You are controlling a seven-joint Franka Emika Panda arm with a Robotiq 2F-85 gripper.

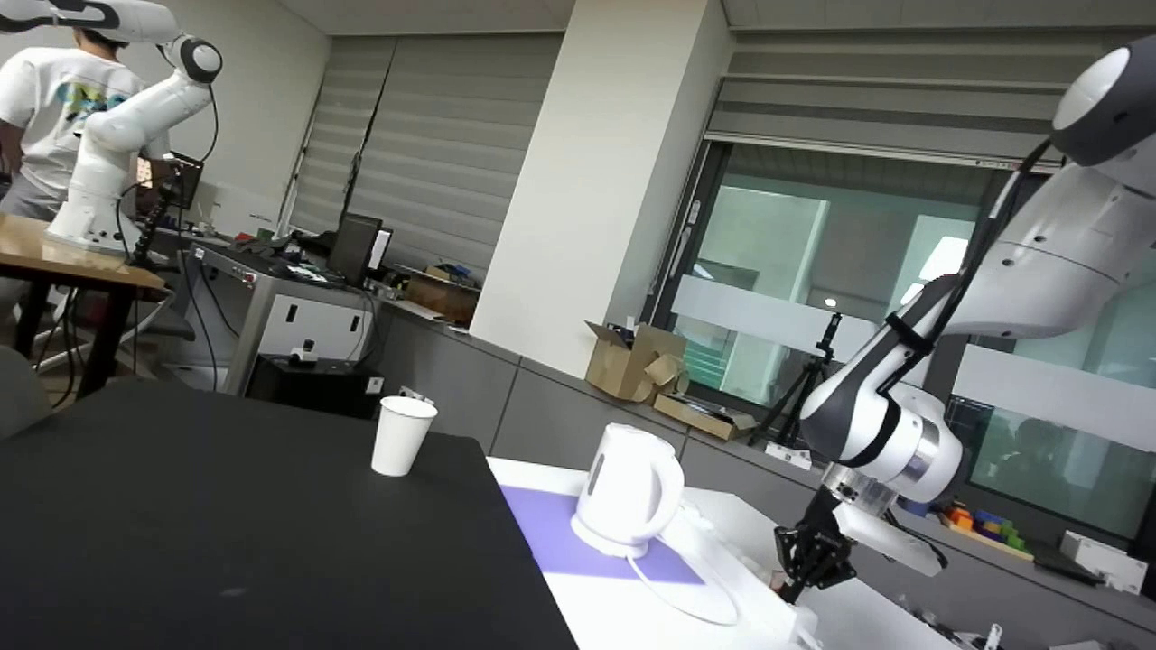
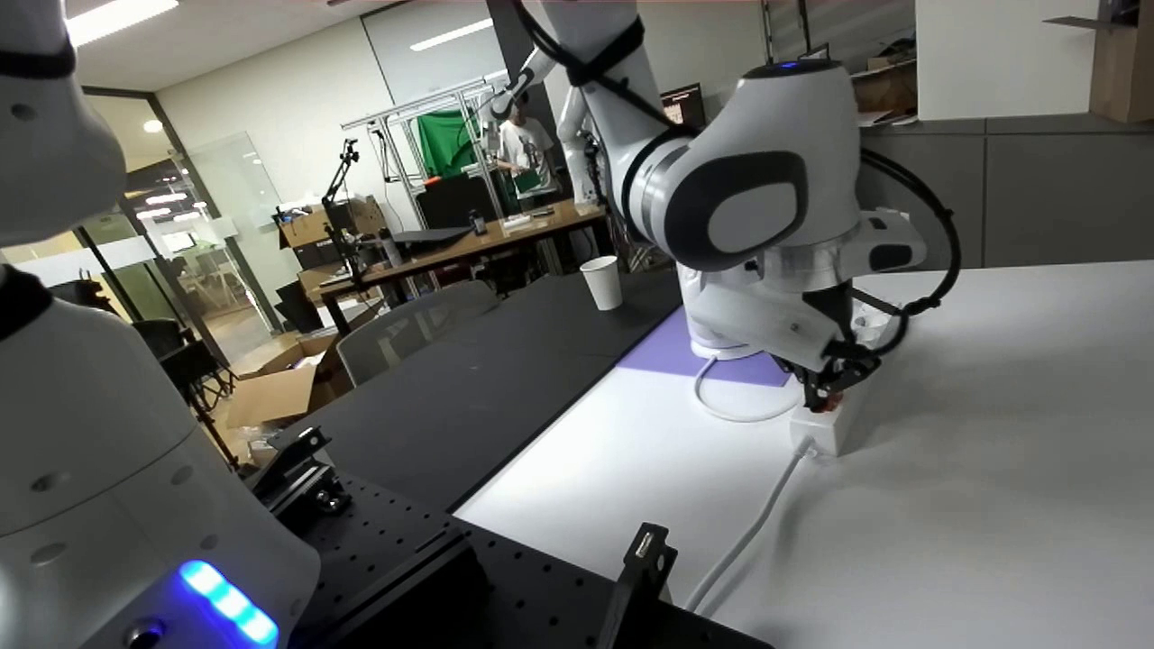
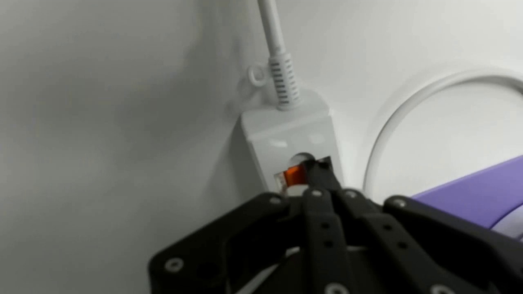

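Observation:
A white power strip (image 3: 289, 130) lies on the white table, its cord leaving one end. Near that end is an orange switch (image 3: 295, 175), partly covered by my gripper. My gripper points down with its fingers shut and nothing showing between them; the fingertips are at the switch, though whether they press on it I cannot tell. In exterior view 2 the gripper (image 2: 822, 398) stands tilted over the power strip (image 2: 819, 431). A white electric kettle (image 1: 629, 489) sits upright on a purple mat (image 1: 538, 531), its cord curling toward the strip.
A white paper cup (image 1: 401, 435) stands upright on the black table (image 1: 260, 531) beside the kettle. The strip's power cord (image 2: 754, 526) runs along the white table (image 2: 1006, 433), which is clear on its right side.

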